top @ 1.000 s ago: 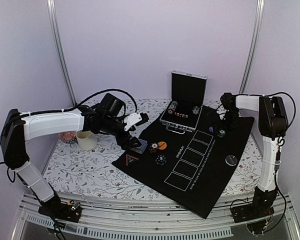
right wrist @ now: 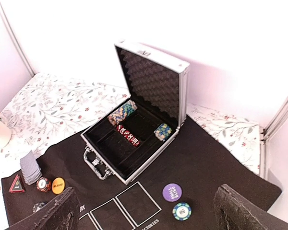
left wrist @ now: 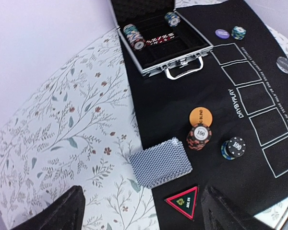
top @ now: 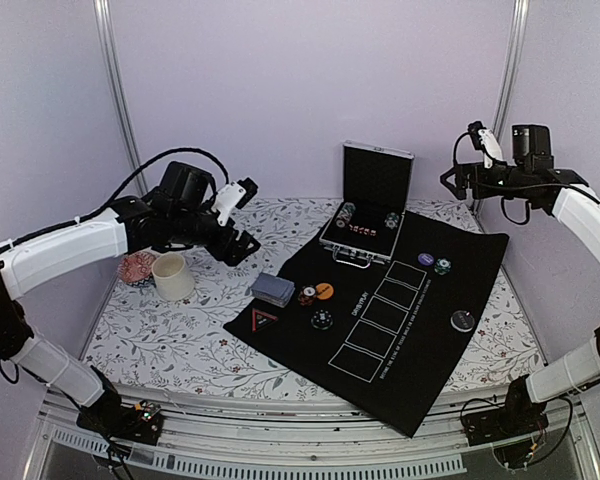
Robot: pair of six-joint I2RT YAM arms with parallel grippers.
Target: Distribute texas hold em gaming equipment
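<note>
On the black mat an open silver case holds stacks of chips. The card deck lies across the mat's left edge. Close to it are the red triangle marker, an orange big blind disc, a red-black chip stack and a black-topped stack. At the mat's far right lie a purple small blind disc and a blue-green chip stack. My left gripper hovers above and behind the deck, parted and empty. Raised at the back right, my right gripper is open and empty.
A clear round disc rests near the mat's right side. Far left, a cream cup stands by a red patterned bowl. The mat's printed card boxes are bare, and the floral table beside the deck is free.
My right arm has risen from beside the purple disc and chip stack and drawn back to the right. The left gripper has lifted up and leftward from the deck, which stays lying there.
</note>
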